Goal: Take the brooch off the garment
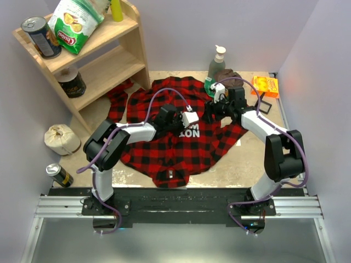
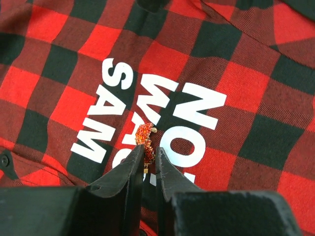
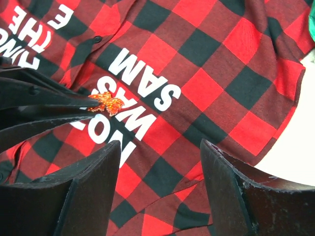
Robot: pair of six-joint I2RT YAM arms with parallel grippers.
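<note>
A red and black checked shirt (image 1: 159,156) with white lettering lies spread on the table. Over its printed text sits the small orange-red glittery brooch; in the right wrist view the brooch (image 3: 109,103) shows at the tips of my left fingers (image 3: 59,98). My left gripper is shut on the brooch, close above the cloth. Whether the pin is through the fabric cannot be seen. To the right, my right gripper hangs over the shirt with its fingers apart and only cloth in view beyond them.
Behind the shirt stand a pump bottle (image 1: 216,64) and a brown bundle (image 1: 229,78), near an orange box (image 1: 266,85). A wooden shelf (image 1: 109,71) fills the back left. A cloth bag (image 1: 61,139) and a can (image 1: 59,175) are at the left.
</note>
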